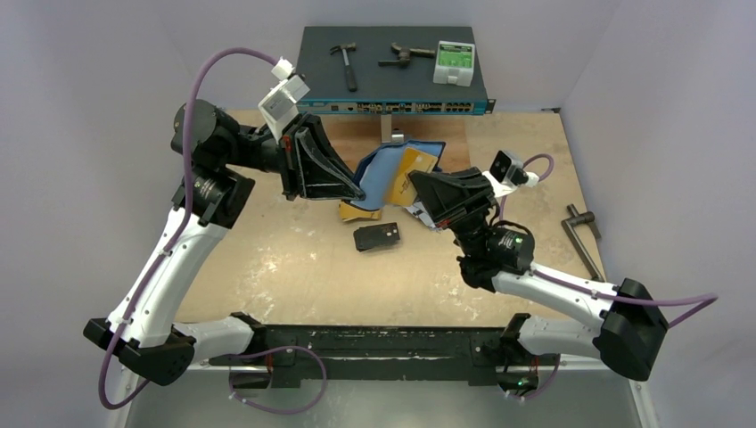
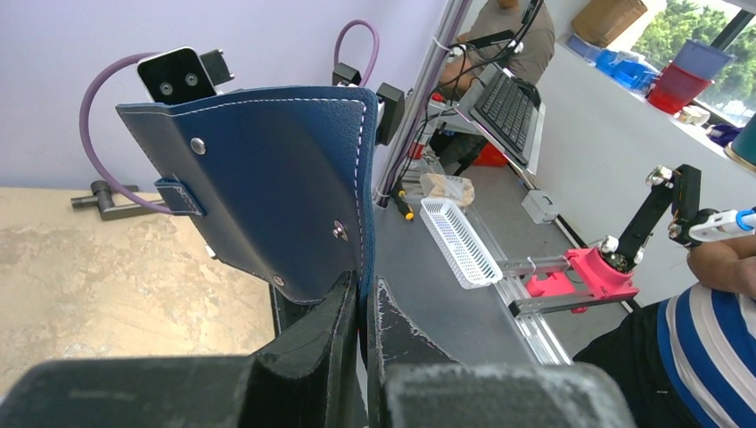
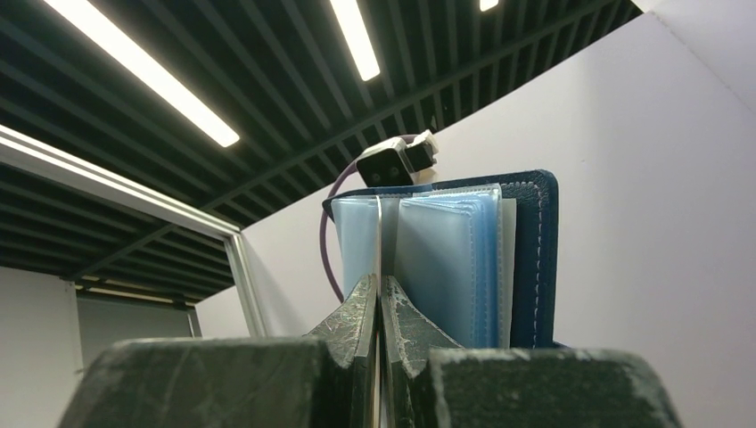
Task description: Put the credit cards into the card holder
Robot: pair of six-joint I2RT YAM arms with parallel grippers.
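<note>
My left gripper (image 1: 360,196) is shut on an edge of the card holder (image 1: 378,169), which hangs spread above the table. In the left wrist view its dark blue cover (image 2: 258,169) with metal studs stands up from the fingertips. From the right side, my right gripper (image 1: 414,176) is shut on a yellow card (image 1: 408,169), which lies over the holder's light-blue inside. The right wrist view shows that card's thin edge (image 3: 378,232) upright between the fingers and among the clear sleeves (image 3: 437,259). How deep it sits in a sleeve, I cannot tell.
Below lie a black card stack (image 1: 376,236), yellow cards (image 1: 358,212) and a whitish item (image 1: 423,214) partly covered by the holder and right gripper. A dark box (image 1: 392,71) with tools stands at the back. The front of the table (image 1: 357,294) is bare.
</note>
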